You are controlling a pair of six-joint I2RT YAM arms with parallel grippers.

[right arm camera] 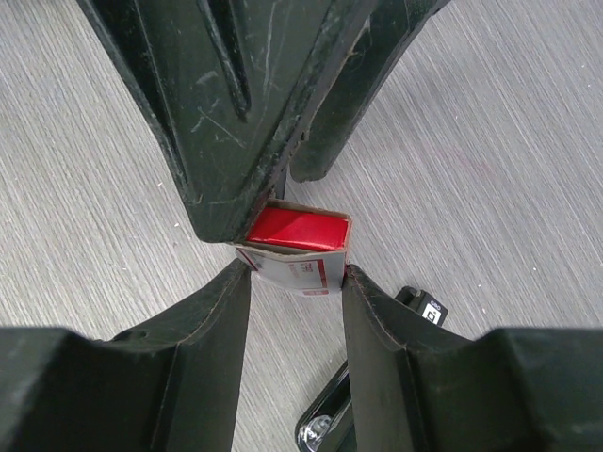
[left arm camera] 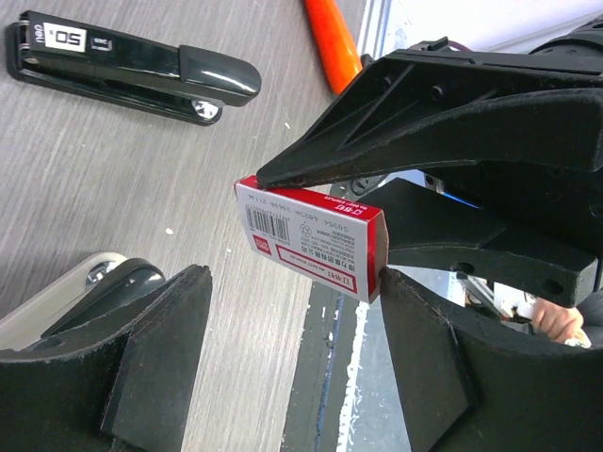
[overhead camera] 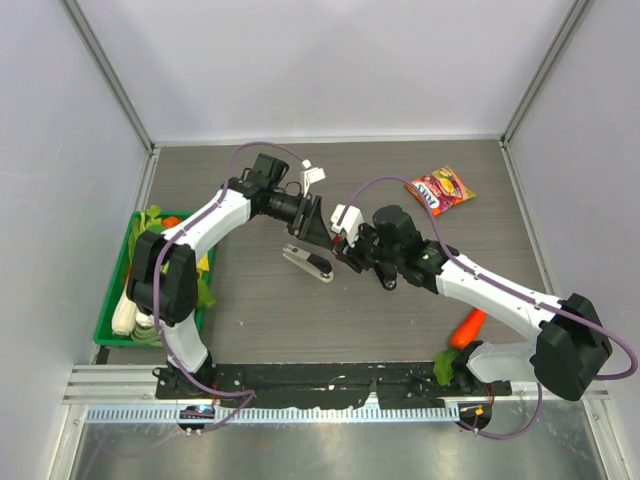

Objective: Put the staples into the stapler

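A small red-and-white staple box (left arm camera: pixel 311 240) with a barcode is in the air, and my right gripper is shut on it. My left gripper stands open with its fingers either side of the box's near end, and I cannot tell whether they touch it. From above, both grippers meet over the middle of the table, where the box is mostly hidden. A light grey stapler (overhead camera: pixel 308 262) with a black end lies below them on the table. The black stapler (left arm camera: pixel 132 64) lies partly under the right gripper.
A green basket (overhead camera: pixel 106 318) of vegetables stands at the left. The chips bag (overhead camera: pixel 442 190) lies at the back right, and a carrot (overhead camera: pixel 468 327) near the front right. The front middle of the table is clear.
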